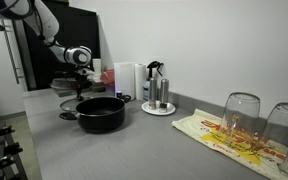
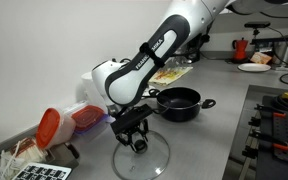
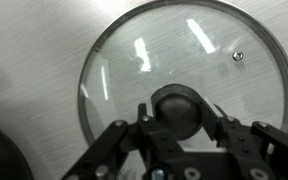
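Observation:
A round glass lid with a dark rim [image 2: 156, 165] shows in the second exterior view, in front of the black pot [image 2: 177, 103]. My gripper is shut on the lid's black knob [image 3: 177, 98], one finger on each side of it. From above, most of the clear lid [image 3: 239, 90] is visible, with a small metal vent near its edge. Whether the lid rests on the table or hangs just over it, I cannot tell. In the first exterior view the pot [image 1: 102, 115] stands uncovered, close to the lid.
On the table, a white plate [image 1: 159, 109] carries bottles and shakers. Two upturned glass jars [image 1: 241, 115] stand on a yellow printed cloth [image 1: 199, 125]. A red-orange container [image 2: 54, 127] and a dish rack [image 2: 24, 160] are at the left. The grey tabletop [image 1: 154, 145] in front is clear.

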